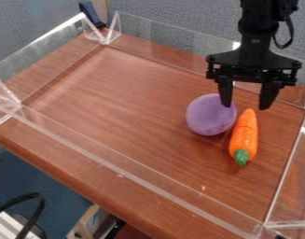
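Note:
My black gripper (247, 93) hangs at the right of the tray, open, its fingers above a purple ball (211, 116) and an orange carrot (243, 133) with a green top. The ball rests on the wooden surface just left of the carrot. I see nothing held between the fingers.
Clear low walls border the wooden tray floor (104, 112). Its left and middle are empty. The right wall stands close beside the carrot. A black cable (30, 198) and other gear lie outside at the lower left.

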